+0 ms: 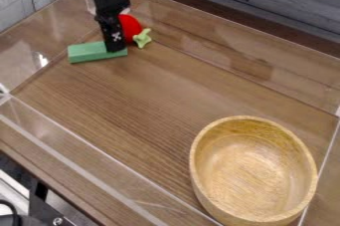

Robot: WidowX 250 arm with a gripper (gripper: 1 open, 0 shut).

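My black gripper reaches down from the top left, its fingertips just above or at a flat green block lying on the wooden table. It looks shut, with nothing clearly seen between the fingers. A red object lies right behind the gripper, partly hidden by it, with a small pale green piece at its right side.
A large round yellow bowl sits at the front right of the table. The middle and right back of the table are clear. Walls border the back and left.
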